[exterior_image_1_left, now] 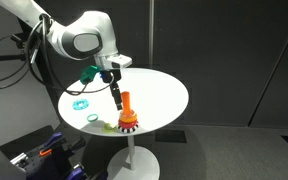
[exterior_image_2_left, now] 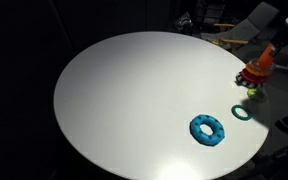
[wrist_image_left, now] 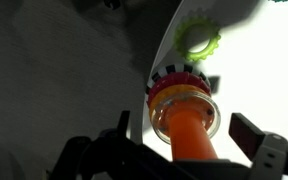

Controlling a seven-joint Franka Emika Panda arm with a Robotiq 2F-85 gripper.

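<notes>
A stacking toy with a tall orange post [exterior_image_1_left: 126, 101] stands near the table's front edge. Red and orange rings [wrist_image_left: 162, 94] and a black-and-white checked rim show round its base, along with a clear ring. My gripper is open above it, one dark finger on each side of the post with gaps between. From the side, the gripper [exterior_image_1_left: 117, 98] appears just left of the post's top. Lying flat beside the toy is a yellow-green toothed ring [wrist_image_left: 197, 35]. A thin green ring [exterior_image_2_left: 241, 113] and a thicker blue ring [exterior_image_2_left: 206, 130] lie farther along the table.
The round white table [exterior_image_2_left: 144, 100] is bare across its middle and far side. Its edge runs close by the stacking toy, with dark floor [wrist_image_left: 54, 80] beyond. A chair [exterior_image_2_left: 246, 28] stands behind the table.
</notes>
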